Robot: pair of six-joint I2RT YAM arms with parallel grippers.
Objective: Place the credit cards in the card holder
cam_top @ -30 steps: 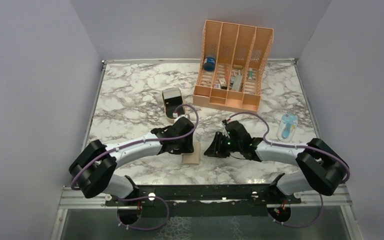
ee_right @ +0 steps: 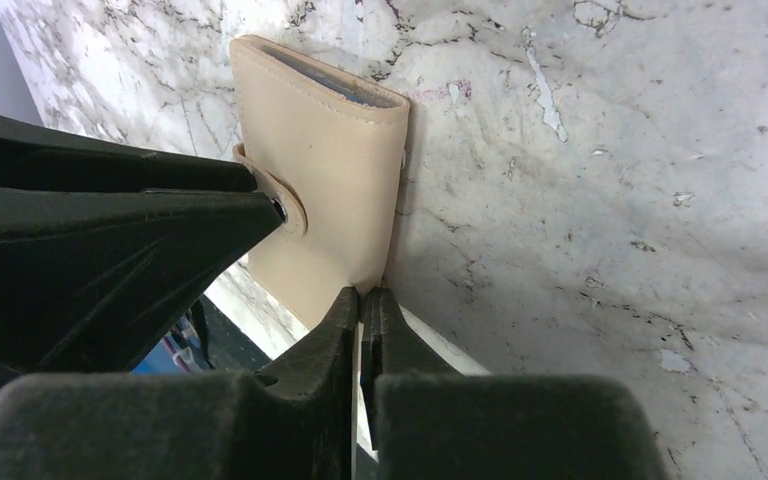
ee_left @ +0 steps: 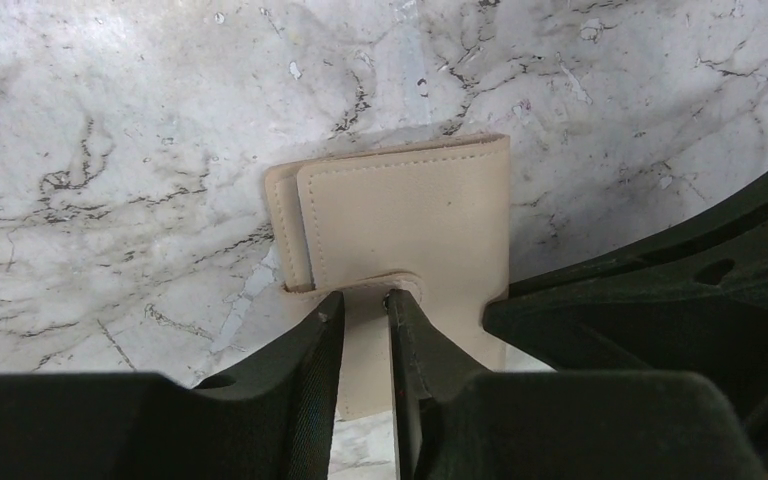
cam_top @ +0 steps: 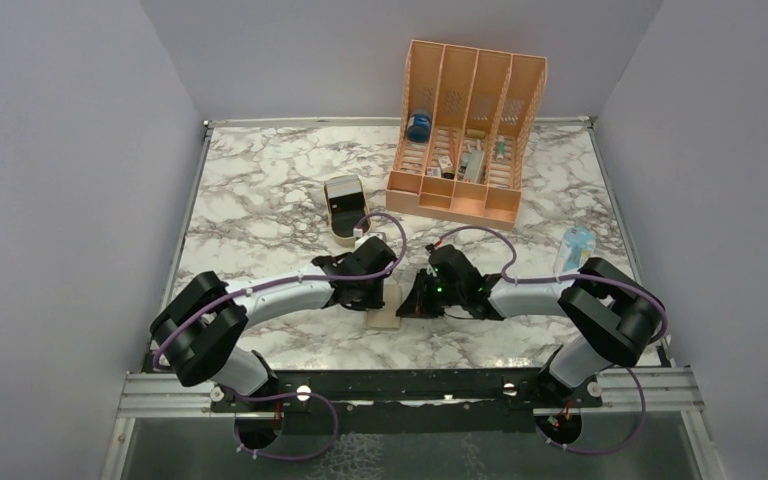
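A beige leather card holder (cam_top: 383,318) (ee_left: 400,210) (ee_right: 320,160) lies on the marble table, its snap flap across it. My left gripper (cam_top: 368,305) is over the flap, fingertips at the snap, slightly apart. My right gripper (cam_top: 405,308) is shut at the holder's side edge. No separate cards can be made out.
An open case (cam_top: 346,192) stands behind my left arm. A peach organiser (cam_top: 455,205) with small items is at the back right, and a blue item in clear packaging (cam_top: 575,250) lies at the right. The back left of the table (cam_top: 260,180) is clear.
My right gripper has moved left to the holder and its fingers have closed. My left arm has shifted slightly right and down over the holder.
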